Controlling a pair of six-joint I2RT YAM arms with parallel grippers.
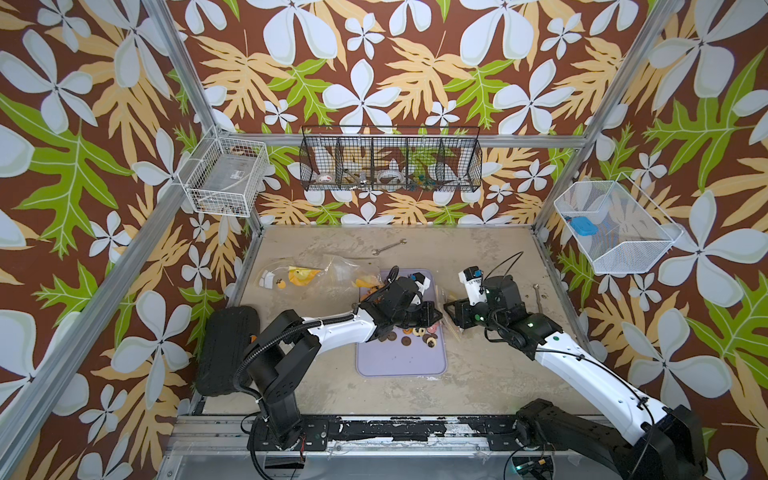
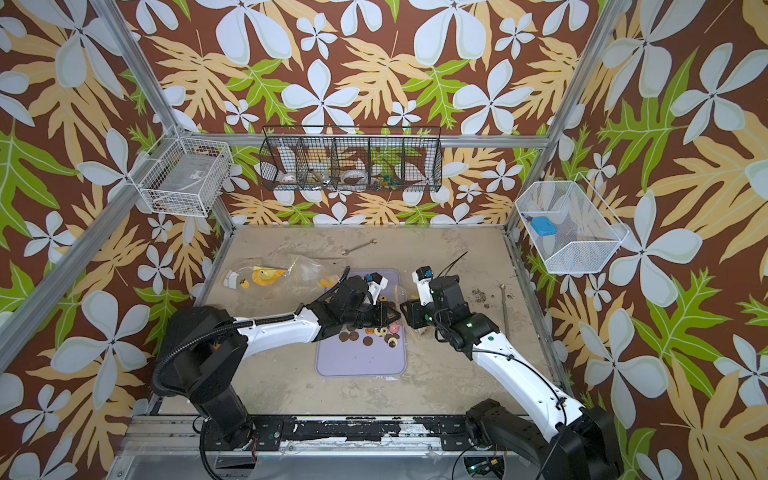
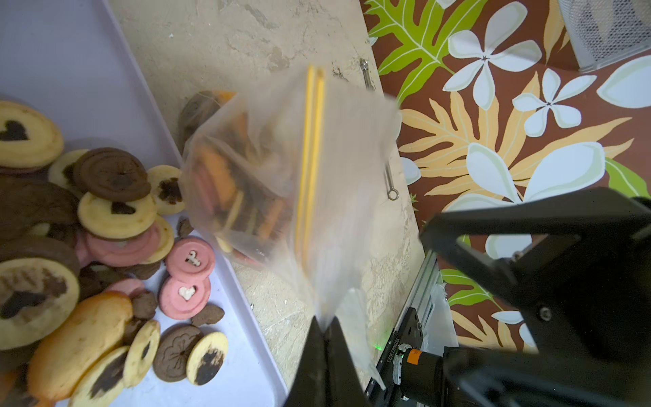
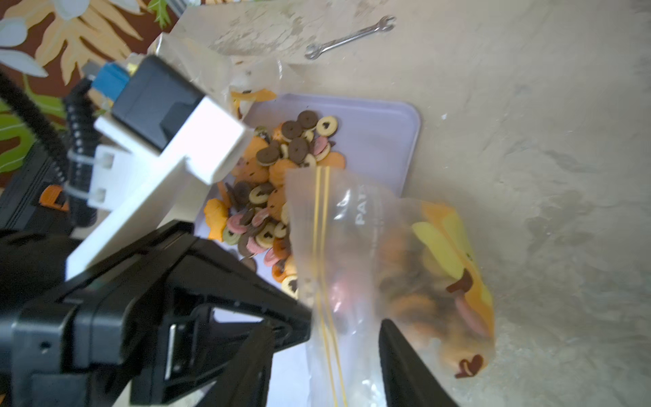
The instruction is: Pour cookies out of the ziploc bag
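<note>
A clear ziploc bag [image 4: 434, 291] with cookies still inside hangs at the right edge of the lavender tray [image 2: 360, 364], which holds many loose round and fish-shaped cookies. My left gripper is shut on the bag's lower corner beside the yellow zip line in the left wrist view. Facing it from the right, my right gripper stands open over the bag's zip end, its fingers apart either side of the bag's plastic in the right wrist view. Part of the bag is blurred.
More clear bags [image 1: 304, 273] lie at the back left of the table, a wrench [image 4: 349, 38] behind the tray and another tool at the right. A black case [image 1: 224, 352] sits at the left. Wire baskets hang on the frame. The front right table is clear.
</note>
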